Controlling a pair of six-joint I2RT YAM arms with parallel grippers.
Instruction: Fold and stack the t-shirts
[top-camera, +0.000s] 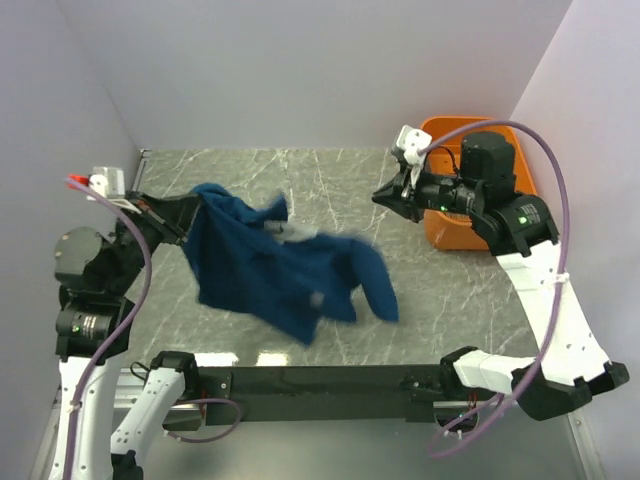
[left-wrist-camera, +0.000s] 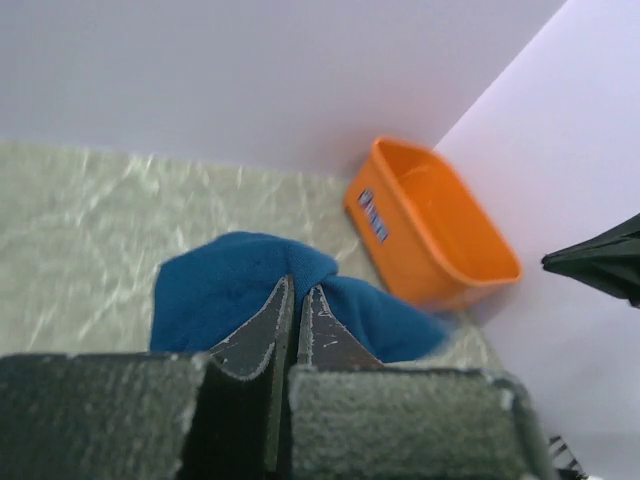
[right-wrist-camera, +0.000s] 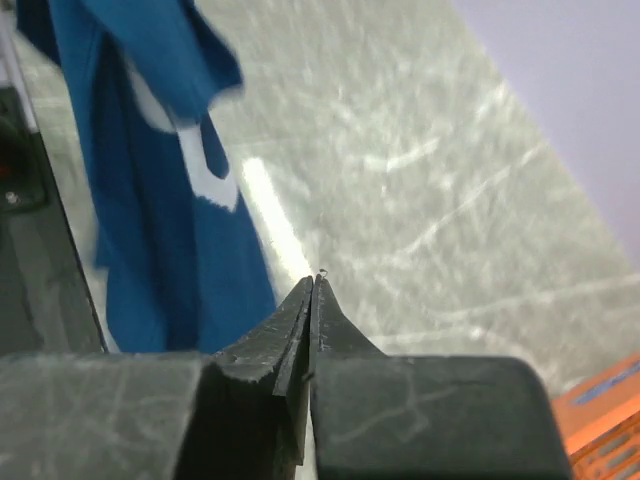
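A dark blue T-shirt (top-camera: 255, 260) hangs from my left gripper (top-camera: 190, 215) at the left and spreads rightward above the table, blurred, a white patch at its middle. In the left wrist view, my left gripper is shut on the blue shirt (left-wrist-camera: 220, 285). My right gripper (top-camera: 395, 200) is at the upper right, apart from the shirt. In the right wrist view its fingertips (right-wrist-camera: 315, 295) look nearly together with no cloth between, and the shirt (right-wrist-camera: 160, 200) lies off to the left.
An orange basket (top-camera: 455, 235) stands at the right, partly behind the right arm. The marble table (top-camera: 460, 320) is bare around the shirt. Walls enclose the back and both sides.
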